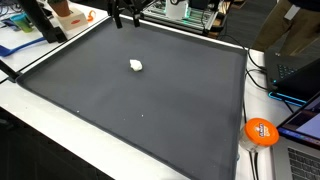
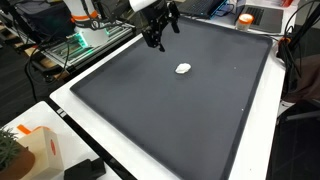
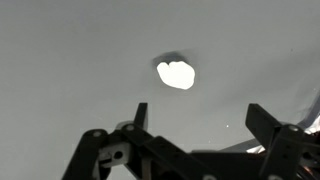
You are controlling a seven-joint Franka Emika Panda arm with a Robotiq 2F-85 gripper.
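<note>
A small white lump [image 1: 136, 65] lies on the dark grey table surface [image 1: 150, 110], toward its far side in exterior view 1. In exterior view 2 the white lump [image 2: 183, 69] sits right of centre on the table surface, apart from the gripper [image 2: 165, 34]. Seen from the wrist, the white lump [image 3: 176, 74] is beyond the fingertips, with bare surface all around it. My gripper is open, its two dark fingers wide apart and nothing between them. In exterior view 1 the gripper [image 1: 127, 20] hangs at the top edge, partly cut off.
An orange-lidded container [image 1: 261, 132] stands on the white border at the right, near a laptop [image 1: 300, 160]. A potted plant [image 2: 12, 155] and an orange-and-white item [image 2: 38, 145] are at the near left. Most of the grey surface is clear.
</note>
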